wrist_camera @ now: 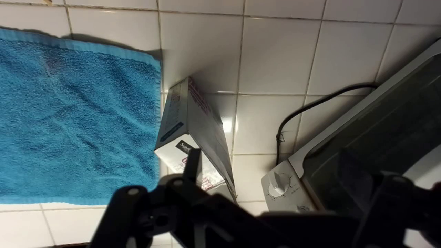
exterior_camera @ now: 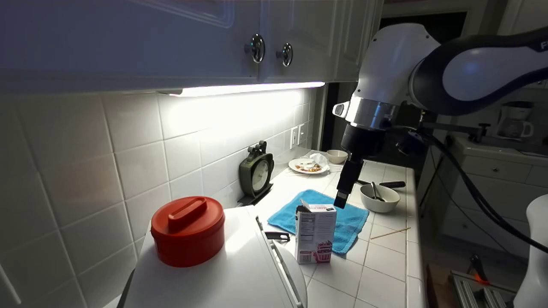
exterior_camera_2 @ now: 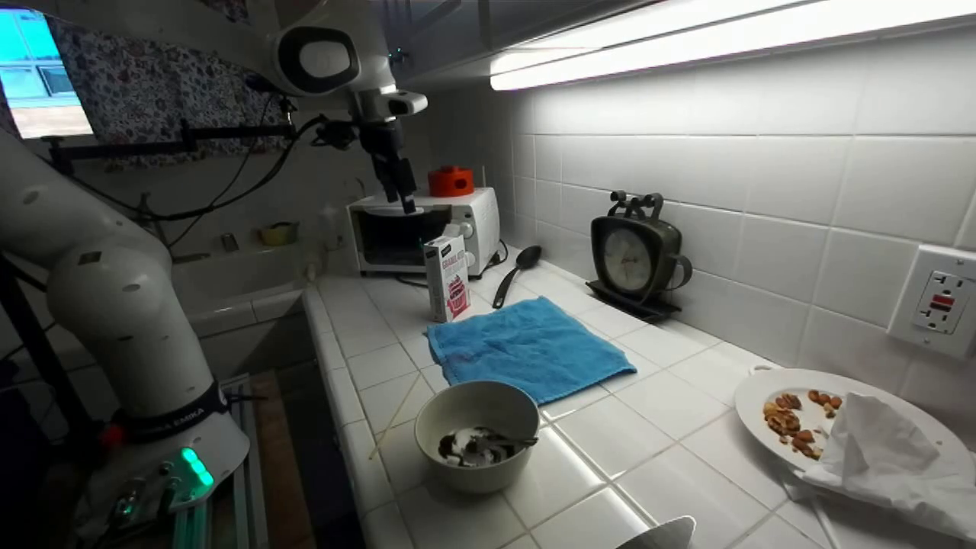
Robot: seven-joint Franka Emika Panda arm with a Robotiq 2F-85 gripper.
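A white and pink carton (exterior_camera: 316, 233) stands upright on the tiled counter, its top flap raised. My gripper points downward and is open, its two dark fingers far apart in the wrist view. One finger (wrist_camera: 192, 164) overlaps the carton's top there, while the other appears over the toaster oven's side of the picture. From the opposite side, the fingertips (exterior_camera_2: 408, 205) hang above the carton (exterior_camera_2: 447, 279). Nothing shows between the fingers, and I cannot tell whether either touches the carton.
Beside the carton lies a blue towel (exterior_camera_2: 531, 343). The white toaster oven (exterior_camera_2: 482, 215) carries a red lidded pot (exterior_camera: 188, 231). A bowl with a spoon (exterior_camera_2: 476, 438), a plate of nuts (exterior_camera_2: 764, 395), a dark clock (exterior_camera_2: 634, 253) and a black spoon (exterior_camera_2: 517, 274) also occupy the counter.
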